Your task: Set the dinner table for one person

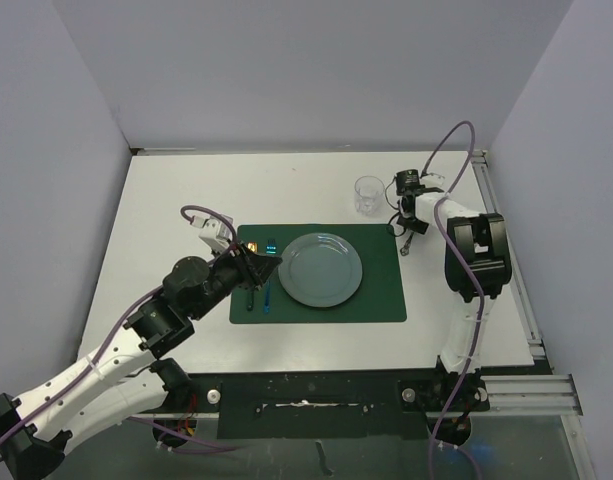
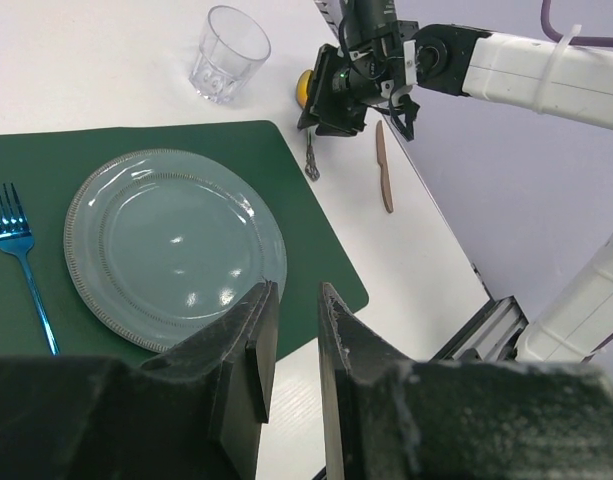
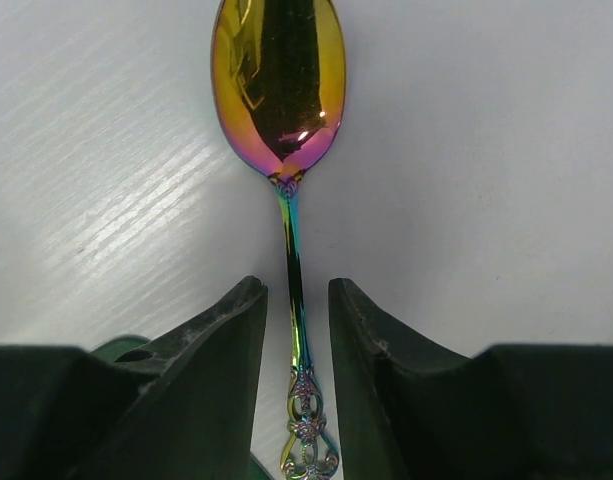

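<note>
A rainbow-coloured spoon [image 3: 278, 75] lies on the white table, right of the green placemat [image 2: 316, 250]. My right gripper is open low over it, with the spoon's handle between its fingers and space on both sides. On the mat rests a grey-green plate [image 2: 176, 245]. A blue fork [image 2: 14, 240] lies left of the plate, and another utensil with a golden end [image 1: 252, 247] is beside it, partly covered. Near the plate's left edge, my left gripper is slightly open and empty. A brown knife [image 2: 383, 165] lies right of the spoon.
A clear glass [image 1: 368, 195] stands behind the mat, left of my right gripper. Bare table [image 1: 226, 185] extends at the back left and along the front. Walls bound the back and sides.
</note>
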